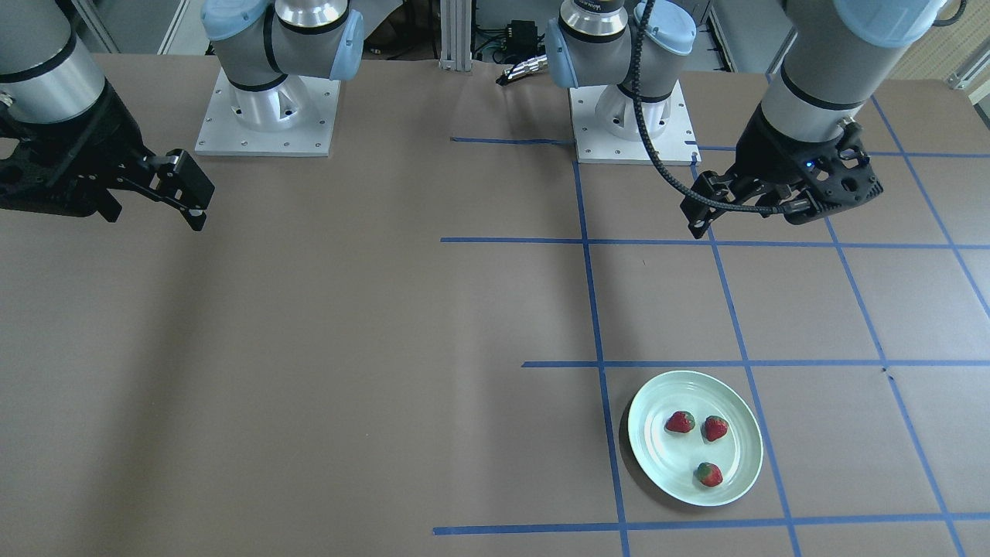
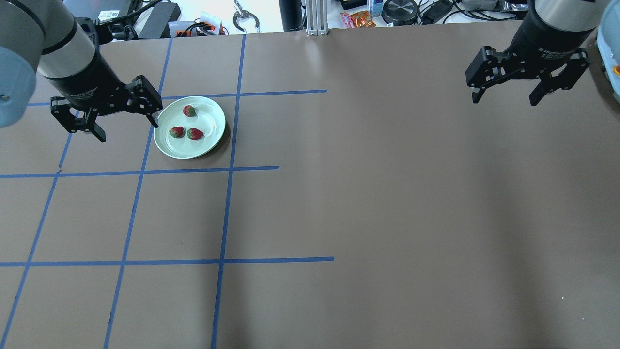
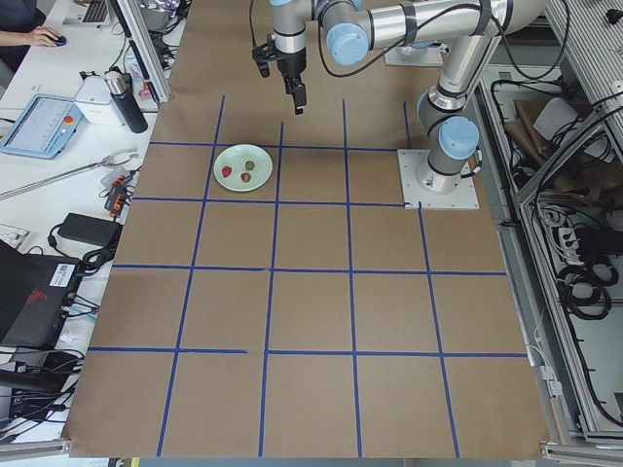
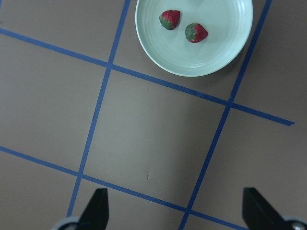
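Observation:
A pale mint plate (image 1: 668, 455) lies on the taped grid, holding three strawberries (image 1: 680, 422). The gripper (image 2: 127, 119) hangs above and beside the plate, raised well clear of the table in the front view. Its two fingers stand apart at the bottom corners of the left wrist view, with bare table between them, so it is open and empty.
A second black gripper (image 2: 526, 75) hangs at the right of the top view. Other arm bases (image 1: 269, 139) stand along the table's back edge. The middle and near left part of the table are clear.

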